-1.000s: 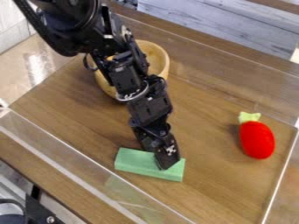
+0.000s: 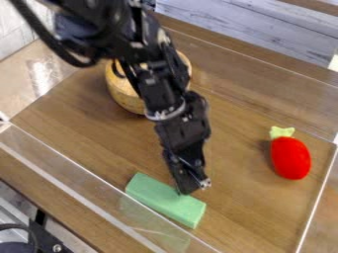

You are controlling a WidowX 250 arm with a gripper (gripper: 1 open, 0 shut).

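Observation:
My black gripper (image 2: 193, 184) reaches down from the upper left to just above the right part of a pale green block (image 2: 158, 201) on the wooden table. Its fingertips look shut, with nothing visible between them. The block lies at a slant, its left end higher in the view than its right, near the front edge.
A wooden bowl (image 2: 126, 94) sits behind the arm, partly hidden by it. A red fruit-like object (image 2: 291, 158) with a pale green top lies on the right. The table (image 2: 251, 99) is clear at the back right. A transparent edge runs along the front left.
The green block has turned, its right end swinging toward the front of the table. The gripper and arm have shifted slightly over this time, with the fingertips still close to the block.

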